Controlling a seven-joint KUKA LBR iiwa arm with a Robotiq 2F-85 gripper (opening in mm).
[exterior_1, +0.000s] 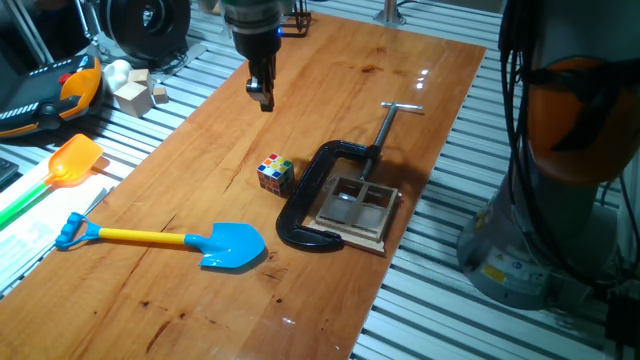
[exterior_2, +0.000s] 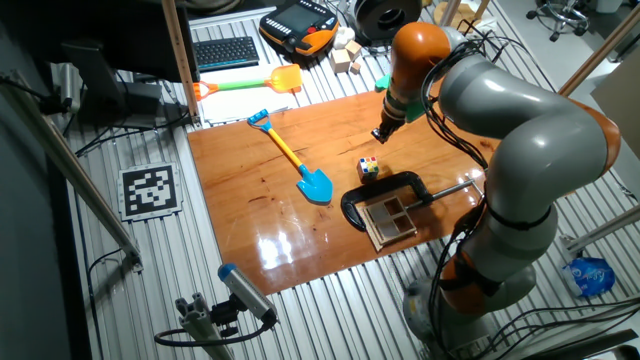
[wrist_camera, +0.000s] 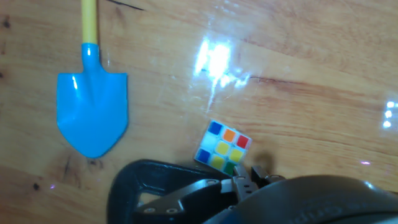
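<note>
My gripper (exterior_1: 262, 104) hangs above the wooden table (exterior_1: 160, 220), well clear of its surface. Its fingers look drawn together in the wrist view, with nothing visible between them. A multicoloured puzzle cube (exterior_1: 275, 174) rests on the table below. In the wrist view the cube (wrist_camera: 224, 148) appears just beyond the fingertips, which overlap its lower edge in the picture. A blue shovel with a yellow handle (exterior_2: 290, 152) lies on the table to one side. Beside the cube sits a black C-clamp (exterior_1: 300, 205), with a small wooden frame (exterior_1: 360, 208) at its open side.
An orange and green toy shovel (exterior_2: 245, 84) lies beyond the table edge, near a keyboard (exterior_2: 225, 53). Small wooden blocks (exterior_1: 132, 99) and an orange-black device (exterior_1: 45, 98) stand off the table. Much of the tabletop around the blue shovel is bare.
</note>
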